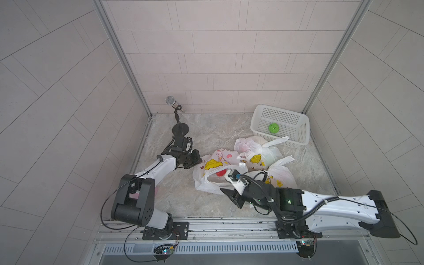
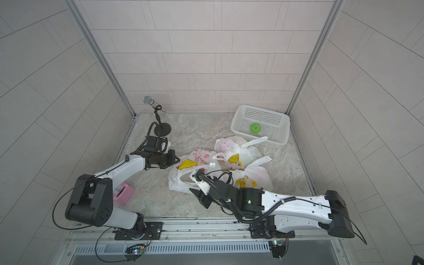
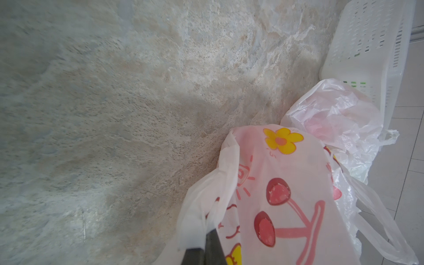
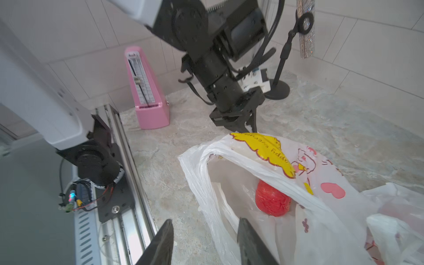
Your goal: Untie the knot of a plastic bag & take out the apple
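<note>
A red apple lies inside the white plastic bag, whose wide mouth faces my right gripper. The bag has yellow and pink prints, and its mouth shows no knot. At the bag's left edge, my left gripper is shut on the thin plastic; the film runs to its dark fingers in the left wrist view. My right gripper stands open in front of the mouth, fingers apart and nothing between them. The near handle side of the bag passes close beside its right finger; whether they touch cannot be told.
Two more filled plastic bags, one behind and one at right, crowd the right side. A white basket at the back right holds a green apple. A microphone stand and pink metronome stand left.
</note>
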